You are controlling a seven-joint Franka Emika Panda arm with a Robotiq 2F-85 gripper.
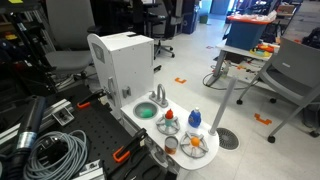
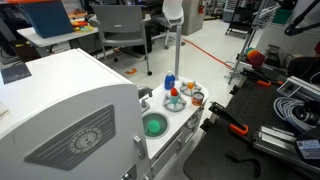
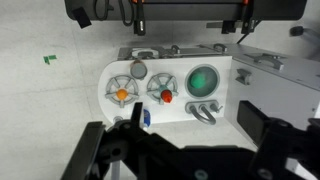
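Observation:
A white toy kitchen counter [image 1: 183,116] carries a green sink [image 1: 147,110] with a grey faucet [image 1: 159,92] and two round burners. On one burner sits a red object [image 1: 169,115]; an orange one [image 1: 195,141] sits on the other. A blue bottle [image 1: 194,118] stands behind the burners, and a small can-like cup [image 1: 171,145] stands at the front edge. From above, my gripper is open over the counter's rear side, its dark fingers [image 3: 268,140] wide apart. Nothing shows between them. Both exterior views leave the gripper out.
A tall white cabinet [image 2: 70,122] adjoins the sink end. Along the counter's front runs a black table [image 1: 98,130] with coiled cable [image 1: 58,155] and orange-black clamps [image 1: 130,150]. A white post [image 1: 226,98] rises behind the blue bottle. Chairs and a table stand on the grey floor beyond.

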